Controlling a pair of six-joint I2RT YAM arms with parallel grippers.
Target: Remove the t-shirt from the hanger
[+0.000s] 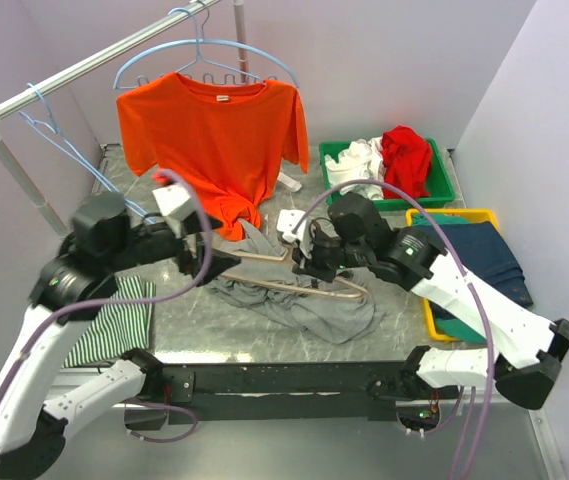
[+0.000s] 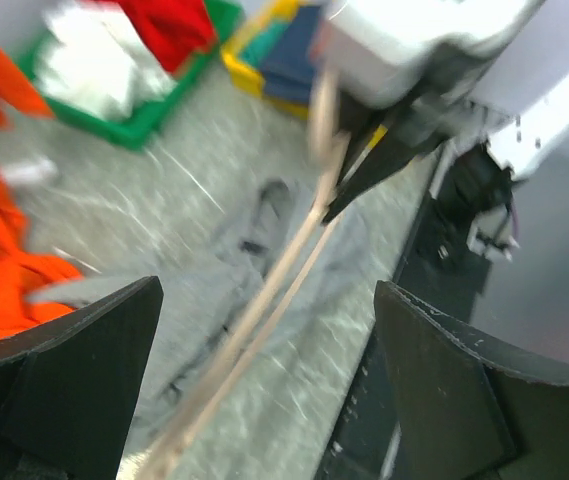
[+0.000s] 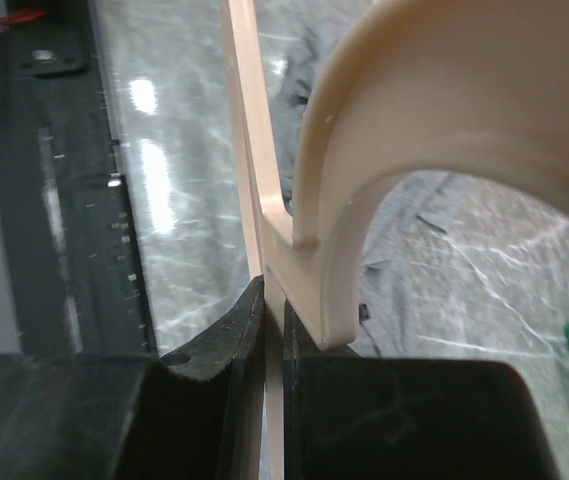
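An orange T-shirt [image 1: 209, 130] hangs on a blue hanger [image 1: 164, 47] on the metal rail. My right gripper [image 1: 314, 265] is shut on a beige hooked rod [image 3: 434, 90] with two long parallel bars, held low over the table. My left gripper [image 1: 219, 260] is open at the far end of that rod; in the left wrist view the bars run down between its black fingers, with no clear grip on them. A grey crumpled cloth [image 1: 324, 320] lies beneath both grippers.
A green bin [image 1: 442, 180] with white and red cloth and a yellow bin [image 1: 480, 218] with dark cloth stand at right. Striped cloth [image 1: 109, 335] lies at left. The rail's post [image 1: 34, 190] rises at left.
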